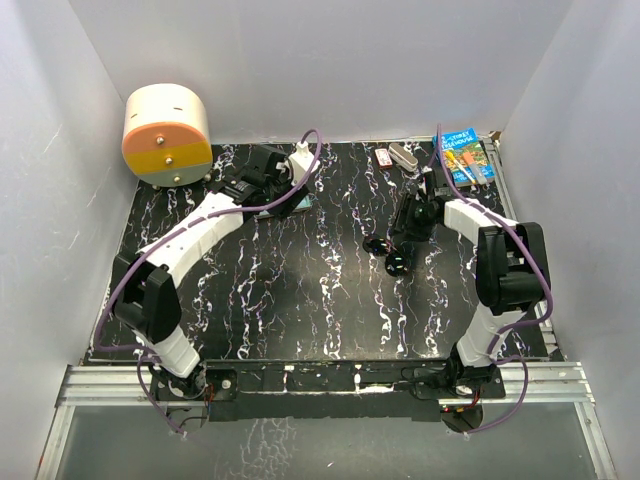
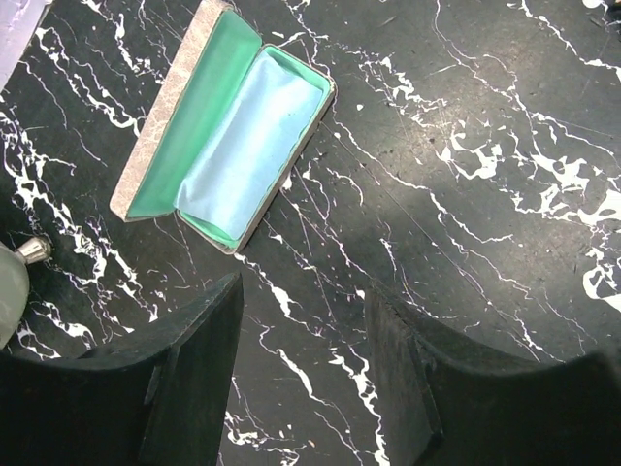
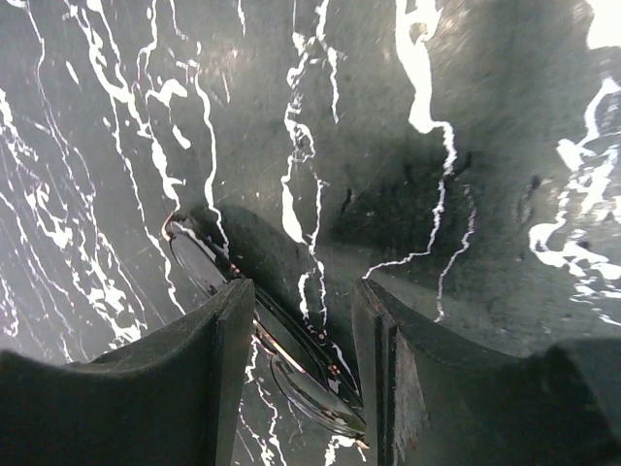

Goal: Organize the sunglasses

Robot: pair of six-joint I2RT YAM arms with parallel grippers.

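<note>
Dark sunglasses (image 1: pixel 396 263) lie folded or flat, I cannot tell which, on the black marbled table. In the right wrist view the sunglasses (image 3: pixel 199 260) pass below and partly behind my fingers. My right gripper (image 1: pixel 402 226) is just behind them, open and holding nothing. An open case (image 2: pixel 309 131) with a green lining has a light blue cloth (image 2: pixel 254 141) inside; its lid (image 2: pixel 155 131) is swung back. Over at the case, my left gripper is open and empty, its arm hiding most of the case in the top view.
A cream drawer unit (image 1: pixel 165 110) with orange and yellow fronts stands at the back left. A book (image 1: pixel 463 155), a stapler-like item (image 1: pixel 403 157) and a small red-and-white box (image 1: pixel 383 159) lie along the back right. The front middle is clear.
</note>
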